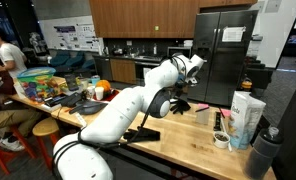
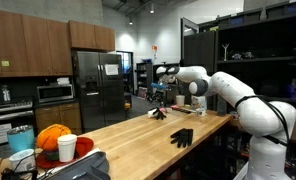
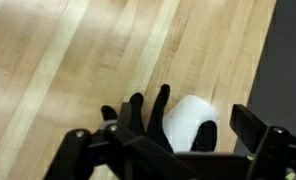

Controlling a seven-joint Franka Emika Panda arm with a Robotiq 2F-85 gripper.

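Note:
In the wrist view a black glove (image 3: 138, 117) lies on the wooden table (image 3: 48, 60), its fingers pointing up the picture. Beside the glove is a rounded white object (image 3: 191, 118) with a dark patch on it; what it is cannot be told. My gripper stands open above them, its dark fingers apart on either side, and no held object shows. The lower part of the glove is hidden behind the gripper. Another black glove (image 1: 143, 134) lies flat nearer the arm's base, apart from the gripper, and shows in exterior view 2 as well.
On the right side of the table are a bag (image 1: 245, 118), a small cup of dark bits (image 1: 221, 139) and a dark cylinder (image 1: 263, 152). Bins and kitchenware crowd the far left. The table between the nearer glove and the small cup is bare.

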